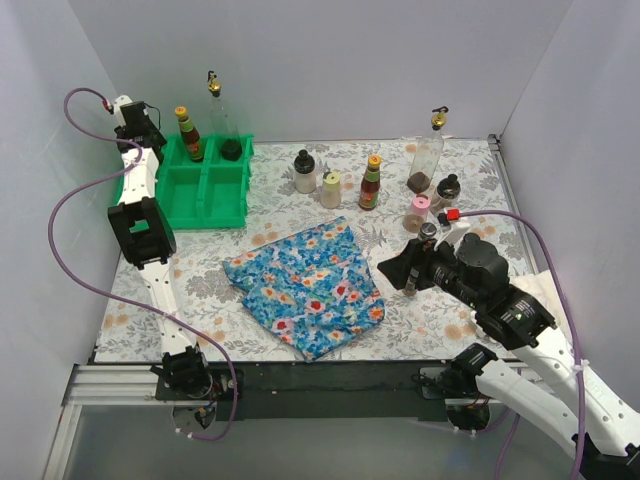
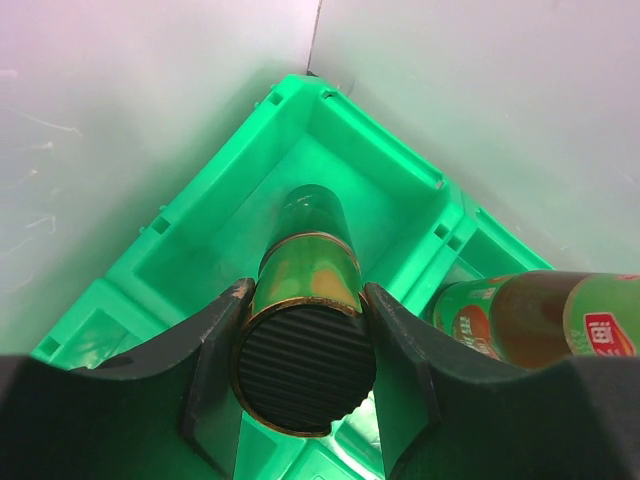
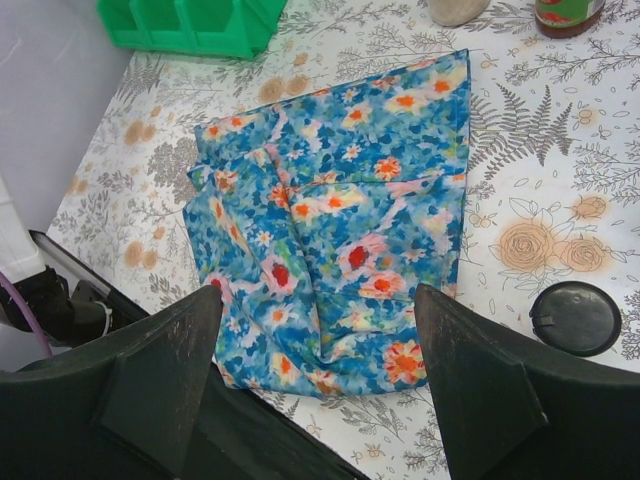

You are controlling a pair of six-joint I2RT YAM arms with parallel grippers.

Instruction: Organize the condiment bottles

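Observation:
My left gripper is shut on a dark-capped bottle (image 2: 303, 365) over the back-left compartment of the green organizer (image 1: 200, 215); whether it rests on the floor is unclear. Beside it stand a sauce bottle (image 1: 190, 138) and a tall glass oil bottle (image 1: 225, 125). On the table stand dark-lidded shakers (image 1: 305, 172), a yellow-lidded shaker (image 1: 330, 190), another sauce bottle (image 1: 369, 185), a pink-lidded shaker (image 1: 418, 213) and a second oil bottle (image 1: 425, 160). My right gripper (image 1: 395, 265) hangs open by a dark-capped container (image 3: 575, 318) at the table's right.
A blue floral cloth (image 1: 305, 290) lies in the middle front of the table (image 1: 250, 340). Walls close in at the back and both sides. The organizer's front compartments look empty.

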